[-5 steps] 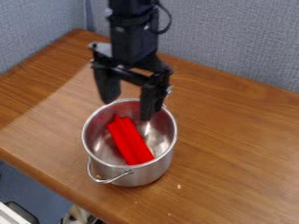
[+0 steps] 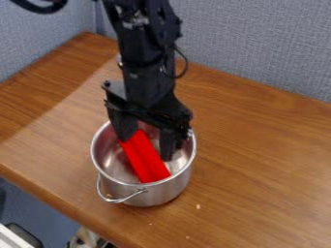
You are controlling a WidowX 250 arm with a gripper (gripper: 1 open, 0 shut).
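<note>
A metal pot with a wire handle sits near the front edge of the wooden table. A long red block lies inside it, tilted along the pot's length. My black gripper is lowered into the pot's mouth over the far end of the red block, open, its fingertips partly hidden by the block and the pot.
The wooden table is clear to the right and at the back left. Grey walls stand behind it. The table's edge runs along the lower left, with some objects below it.
My gripper has turned and come down from above the pot into its mouth. The pot and red block appear where they were.
</note>
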